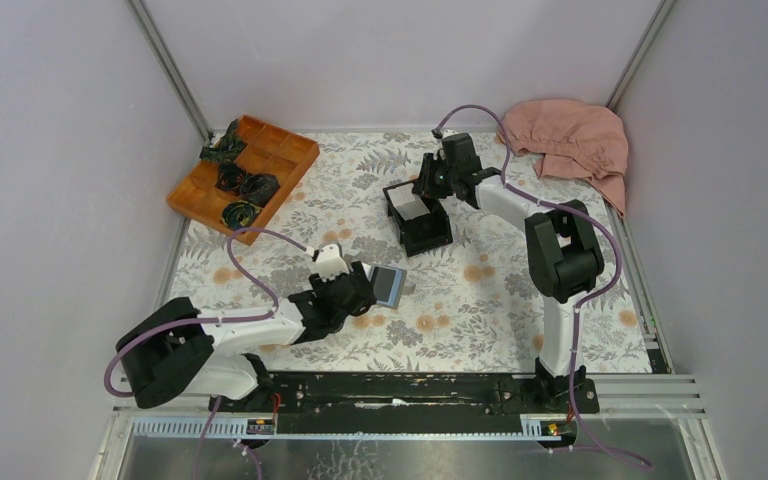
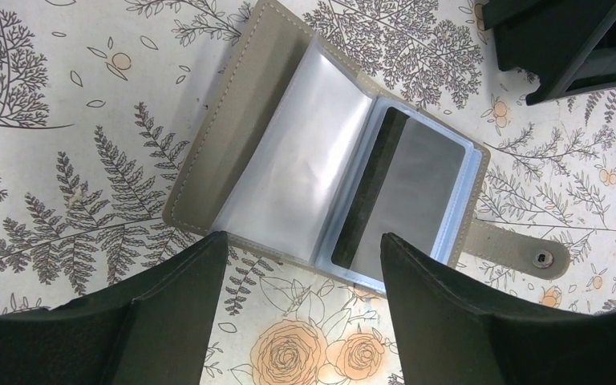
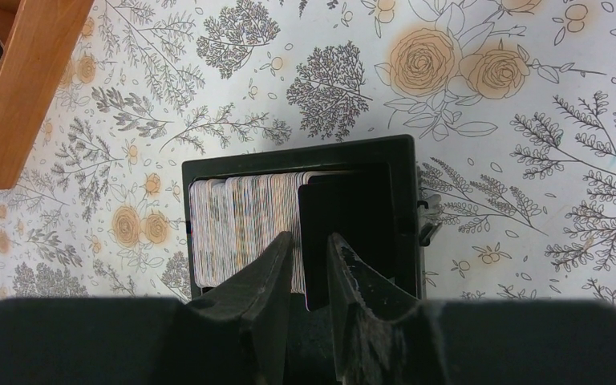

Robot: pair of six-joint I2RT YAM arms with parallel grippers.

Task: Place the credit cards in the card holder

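The card holder [image 2: 188, 180] lies unfolded on the patterned table in the left wrist view, with clear sleeves [image 2: 305, 152] and a snap strap [image 2: 517, 250]. My left gripper is open over its near edge, nothing between the fingers. In the right wrist view a black box [image 3: 298, 152] holds a row of cards [image 3: 245, 228] on edge. One black-faced card [image 3: 357, 220] leans at the row's right end. My right gripper is part open, its fingertips either side of that card's left edge, with gaps showing; contact cannot be told.
An orange divided tray [image 1: 290, 147] with dark coiled items stands at the back left. A pink cloth [image 1: 570, 140] is heaped at the back right. Right of the holder, the table [image 1: 500, 310] is clear.
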